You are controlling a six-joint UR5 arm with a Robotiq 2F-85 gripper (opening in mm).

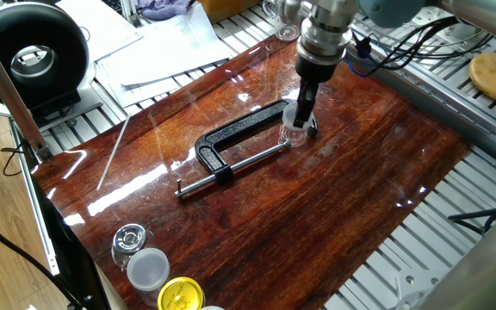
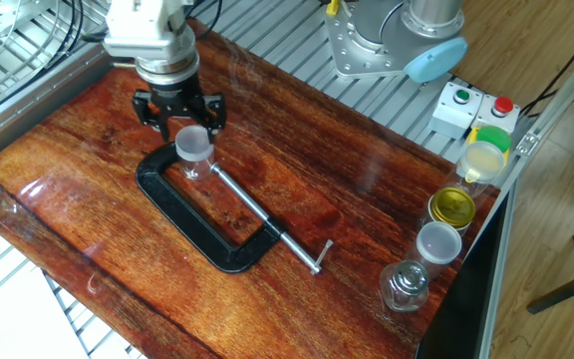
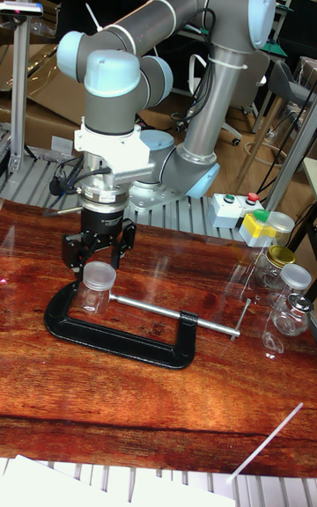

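Observation:
A small clear jar with a frosted white lid (image 2: 194, 144) stands upright at one end of a black C-clamp (image 2: 182, 221), inside its frame. The clamp lies flat on the reddish wooden board, its steel screw (image 2: 257, 206) ending beside the jar. My gripper (image 3: 97, 268) points down, open, its dark fingers (image 3: 71, 253) spread on two sides of the lid as seen in exterior view 3. In exterior view 1 the fingers (image 1: 303, 110) line up one behind the other and partly cover the lid. Whether either finger touches the jar cannot be told.
Along one board edge stand several jars, among them one with a gold lid (image 2: 453, 207), one with a white lid (image 2: 438, 242) and one with a silver top (image 2: 407, 284). A thin white stick (image 1: 113, 153) lies near another edge. The board's middle is taken up by the clamp.

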